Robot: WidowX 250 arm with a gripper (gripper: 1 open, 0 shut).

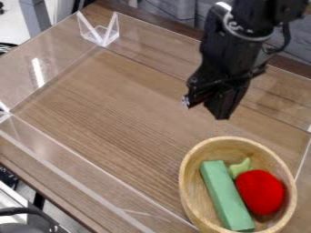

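Observation:
My black gripper (209, 107) is over the table at the upper right, its fingers pointing down, shut with nothing visible between them. Below it, at the lower right, a round beige bowl (194, 177) holds a long green block (221, 189), a red round object (260, 191) and a small pale green piece behind them.
The wooden table (91, 109) is clear across the middle and left. A clear plastic holder (100, 29) stands at the back left. A grey edge runs along the back right behind the arm.

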